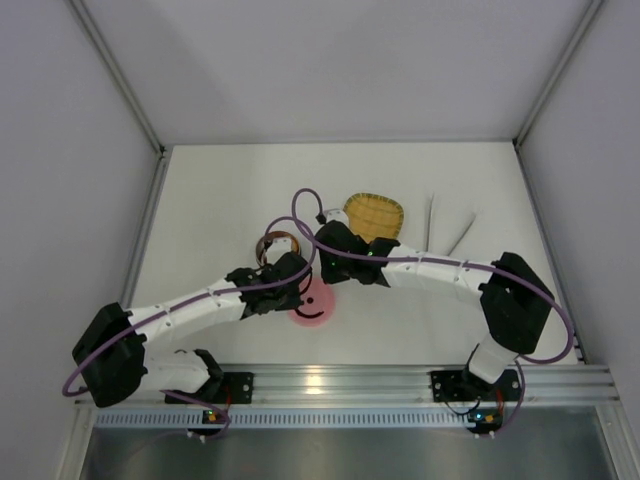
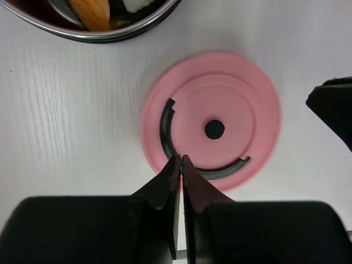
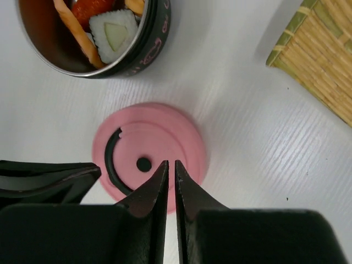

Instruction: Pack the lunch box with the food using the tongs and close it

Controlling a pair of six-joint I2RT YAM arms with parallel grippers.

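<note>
The pink round lid (image 1: 312, 303), with its black smile and dot, lies below both grippers. My left gripper is shut, its tips in front of the lid (image 2: 223, 115) near the black arc. From the other side my right gripper, also shut, has its tips in front of the lid (image 3: 165, 135). Nothing shows between either pair of fingers, and I cannot tell whether the tips touch the lid. Just behind it stands the open lunch box (image 1: 280, 238), its dark rim (image 2: 99, 37) round a sausage (image 3: 91, 14) and a sushi piece (image 3: 114, 36).
A woven yellow tray (image 1: 373, 216) lies behind the right gripper. Farther right are two thin sticks (image 1: 430, 222), leaning apart. My left gripper's tip (image 3: 91, 170) is close to the right one across the lid. The table's back and left side are clear.
</note>
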